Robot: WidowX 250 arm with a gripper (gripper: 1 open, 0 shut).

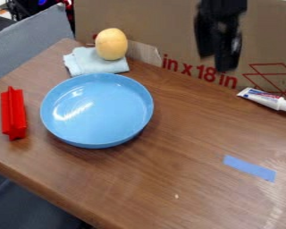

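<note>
My gripper [217, 45] is a blurred dark shape at the top right, raised in front of the cardboard backdrop; its fingers are too blurred to read. Below it and to the left, a blue plate [96, 111] lies on the wooden table. A red object [13, 113] lies at the left edge. A yellow egg-shaped object [111, 43] is at the back left, by a folded pale cloth [92, 63]. A toothpaste tube [266, 98] lies at the back right.
A blue strip [249, 167] lies on the right of the table [170, 179]. The middle and front of the table are clear. The cardboard [164, 27] bounds the back.
</note>
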